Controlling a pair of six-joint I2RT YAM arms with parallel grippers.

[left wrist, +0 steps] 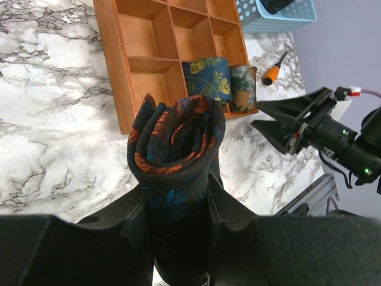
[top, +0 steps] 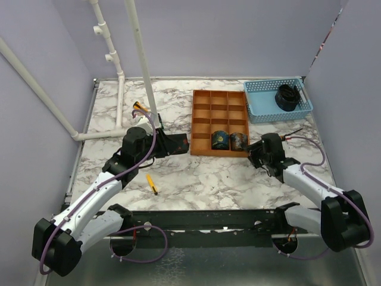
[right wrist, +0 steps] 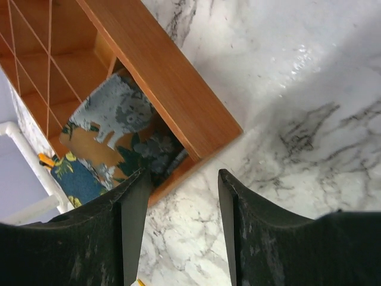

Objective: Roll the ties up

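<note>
Held upright in my left gripper is a dark rolled tie (left wrist: 172, 140) with orange and blue leaf figures; the gripper is shut on it, left of the organizer in the top view. Two rolled ties lie in the near row of the wooden organizer (top: 202, 151): a dark blue flowered tie (left wrist: 208, 77) and a brown-and-grey patterned tie (left wrist: 243, 88) in the corner compartment. My right gripper stands open just off the organizer's near right corner, nothing between its fingers. A black coiled tie (top: 287, 98) sits in the blue basket (top: 260, 89).
An orange-handled screwdriver (left wrist: 271, 75) lies between the basket and my right arm. Left of the organizer are a yellow cutter (top: 152, 184) and white pipes (top: 104, 134). The organizer's other compartments are empty. The marble table's front middle is clear.
</note>
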